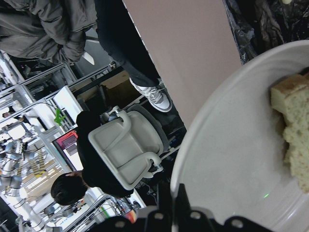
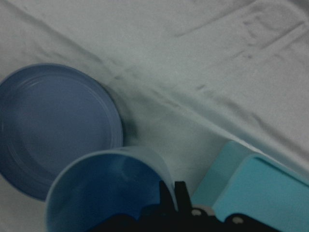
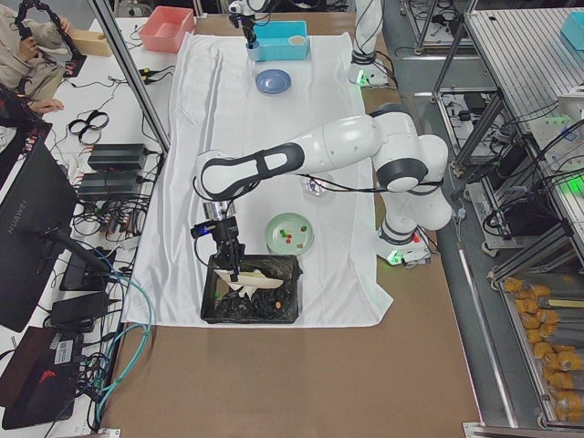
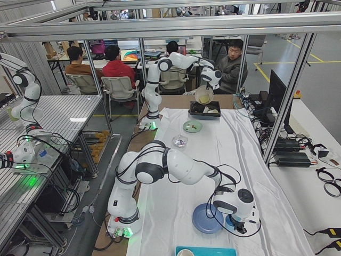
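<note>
My left gripper [image 3: 233,272] is shut on the rim of a pale bowl [image 4: 203,95], tilted over the black lined bin [image 3: 251,310]; bread [image 1: 294,116] lies inside the bowl in the left wrist view. My right gripper is shut on the rim of a blue cup [image 2: 101,188], between a blue plate [image 2: 53,116] and a turquoise tray [image 2: 260,193]. Pale crumpled items lie in the bin.
A green plate [image 3: 292,224] with small pieces sits behind the bin, near a clear object [image 4: 179,140]. The white cloth is mostly clear between the two ends. A monitor and cables line the side table.
</note>
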